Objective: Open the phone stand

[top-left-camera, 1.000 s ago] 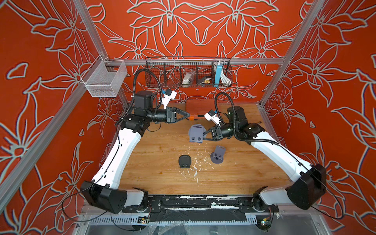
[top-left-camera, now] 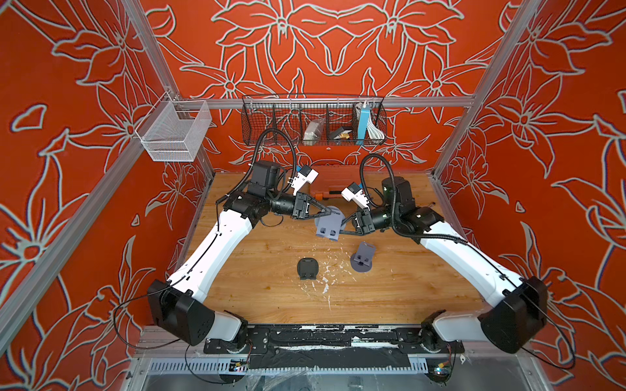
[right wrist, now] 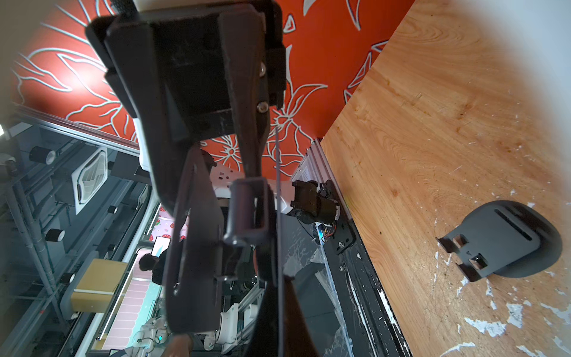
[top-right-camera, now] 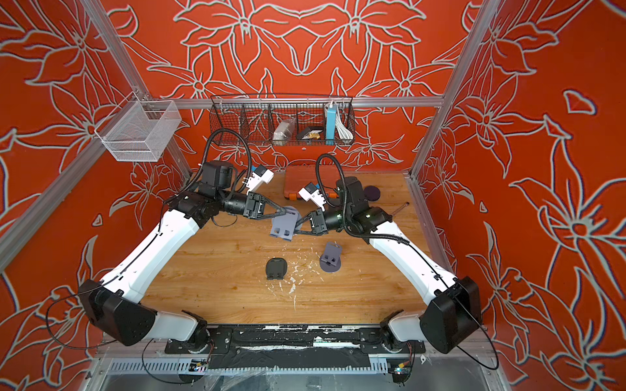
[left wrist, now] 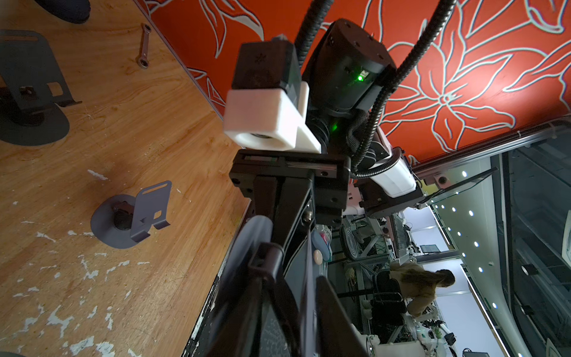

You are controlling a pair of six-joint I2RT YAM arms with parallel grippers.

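A partly opened grey phone stand (top-left-camera: 328,224) (top-right-camera: 284,224) hangs in the air mid-table, gripped at its lower right by my right gripper (top-left-camera: 347,226), shut on it. My left gripper (top-left-camera: 324,211) reaches from the upper left onto the stand's top part, its fingers close around the edge; whether they grip it is hard to tell. In both wrist views the stand appears edge-on and partly hidden by the fingers. A dark folded stand (top-left-camera: 307,267) and a grey opened stand (top-left-camera: 363,258) rest on the table below.
An orange case (top-right-camera: 302,179) lies at the back, with a dark disc (top-right-camera: 371,193) and a wrench (top-right-camera: 399,208) to its right. A wire basket (top-left-camera: 314,123) hangs on the back wall. The table's front corners are clear.
My left arm has moved right and down from above the table's left-centre to the held stand. The right arm and stand have shifted slightly to the right and down.
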